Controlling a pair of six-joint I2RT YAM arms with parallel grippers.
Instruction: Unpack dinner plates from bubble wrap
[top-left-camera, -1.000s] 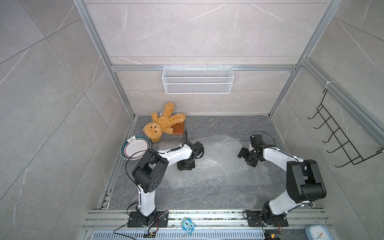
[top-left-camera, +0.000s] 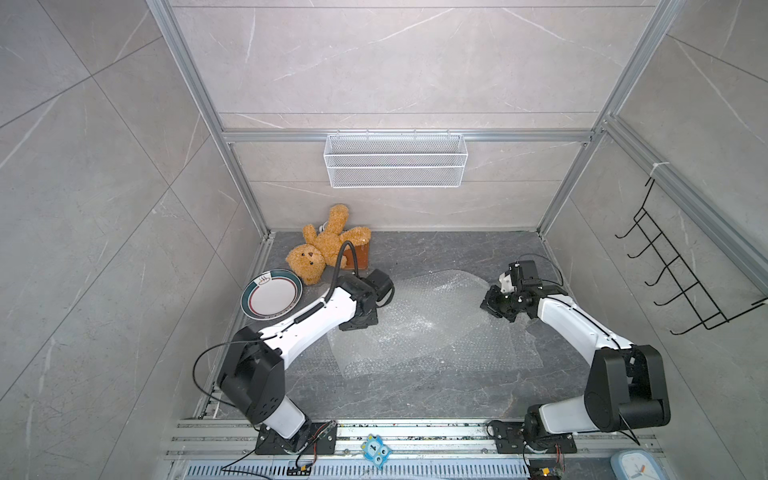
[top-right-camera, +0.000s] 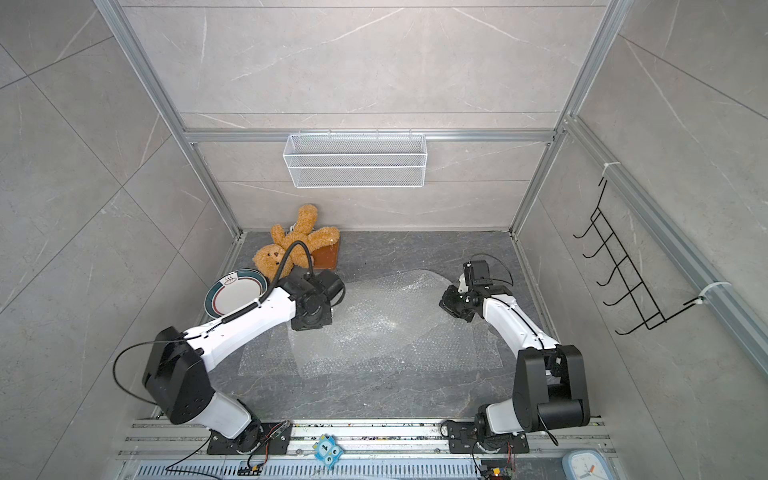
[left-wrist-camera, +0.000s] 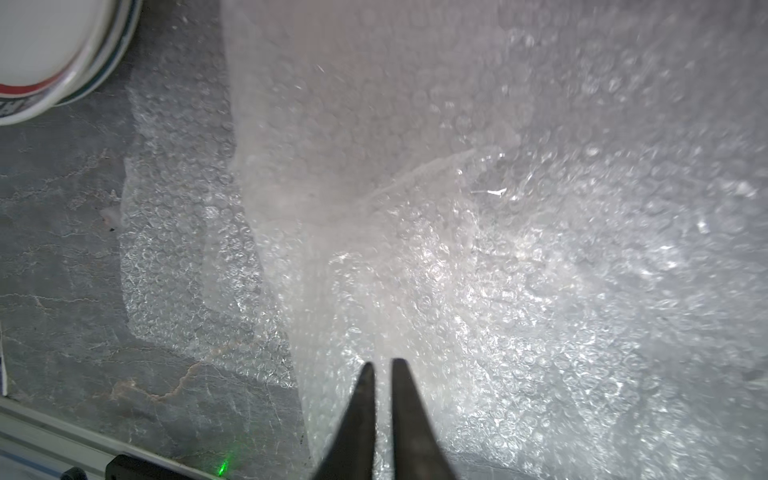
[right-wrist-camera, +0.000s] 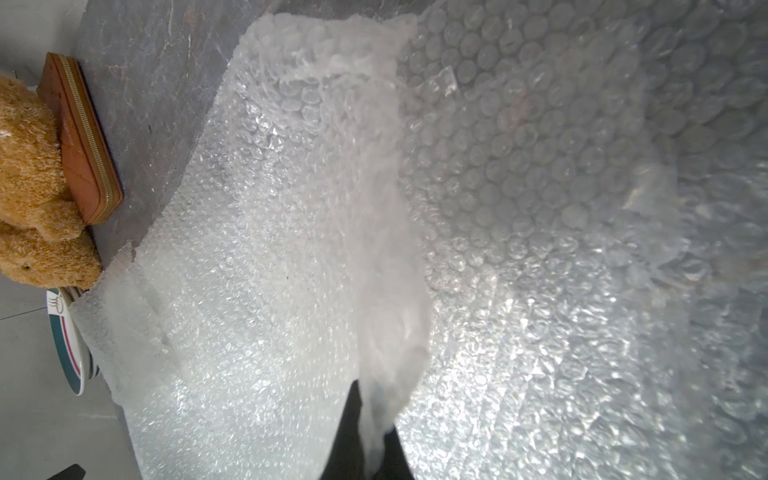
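Bubble wrap (top-left-camera: 432, 336) lies spread in overlapping sheets across the middle of the table. At the far left sits a small stack of plates (top-left-camera: 270, 296), white with green and red rims. Over the left part of the wrap is my left gripper, its tips blurred, slightly apart and holding nothing. At the right side, my right gripper is shut on a folded strip of the wrap, which runs up from between its fingers in the right wrist view.
A teddy bear (top-left-camera: 306, 260) lies at the back left on a brown leather case (right-wrist-camera: 92, 152). A white wire basket (top-left-camera: 395, 160) hangs on the back wall, a black hook rack (top-left-camera: 680, 280) on the right wall. The front strip of table is bare.
My left arm has swung left and lifted, its gripper moving left over the wrap. The right arm has shifted slightly right, its gripper low on the wrap.
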